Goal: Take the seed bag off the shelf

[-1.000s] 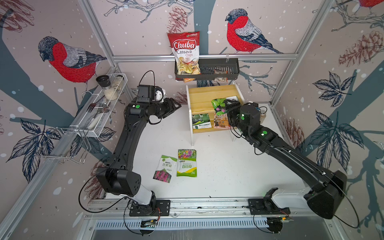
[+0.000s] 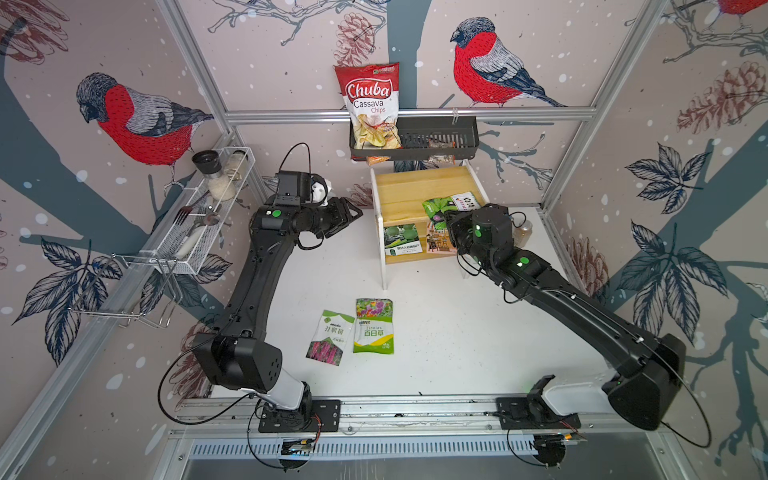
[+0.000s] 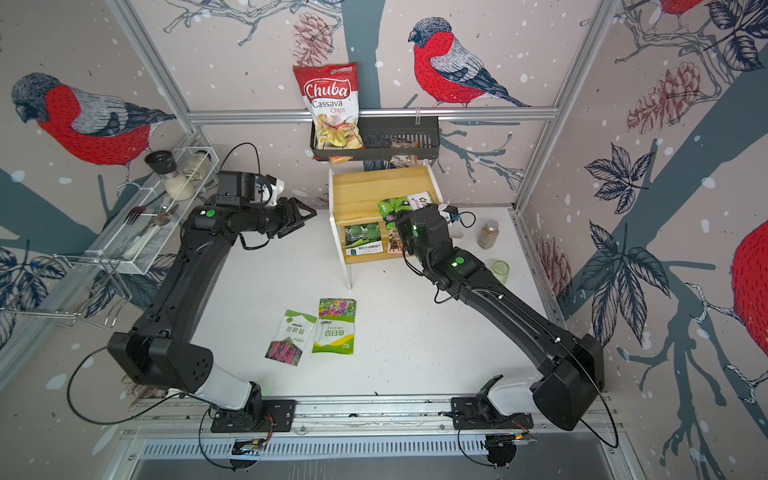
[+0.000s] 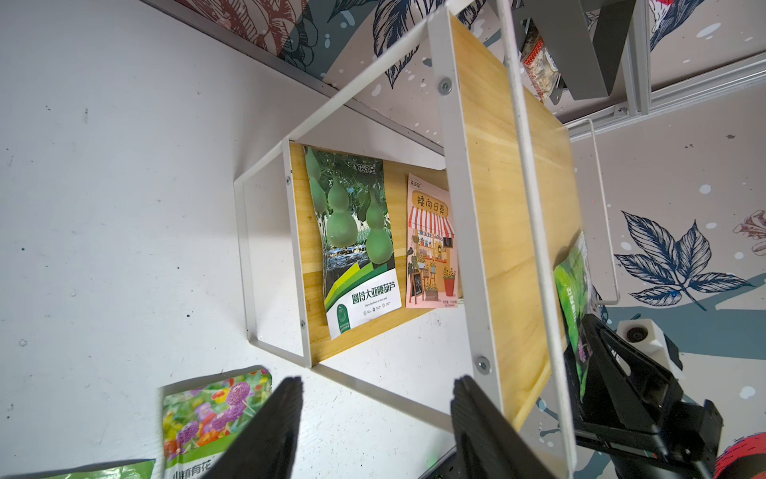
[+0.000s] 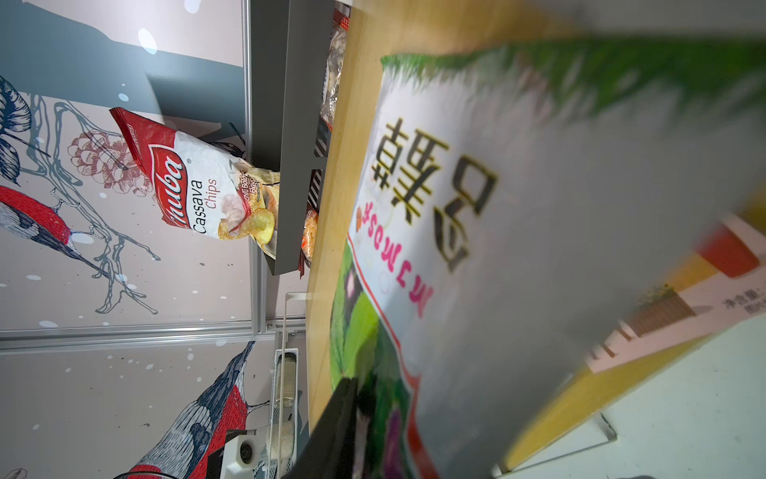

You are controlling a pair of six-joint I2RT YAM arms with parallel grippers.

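Observation:
A green and white seed bag (image 2: 437,207) lies aslant on the shelf's upper board (image 2: 400,192). My right gripper (image 2: 454,226) is at its near edge. Up close in the right wrist view, the bag's blurred white face (image 5: 510,199) fills much of the picture, and one dark finger (image 5: 339,431) lies against its printed green part. Whether the bag is between both fingers is hidden. Left of the shelf, my left gripper is open and empty, its fingers well apart.
Below the upper board are a gourd packet (image 4: 355,239) and a pink packet (image 4: 431,247). Two packets, one pink-flowered (image 2: 329,337) and one green (image 2: 373,326), lie on the table. A dark basket (image 2: 436,148) with chips hangs behind the shelf. The front right of the table is clear.
My right gripper has moved slightly left and down. More of the bag's white part now shows behind it. The left arm looks unmoved.

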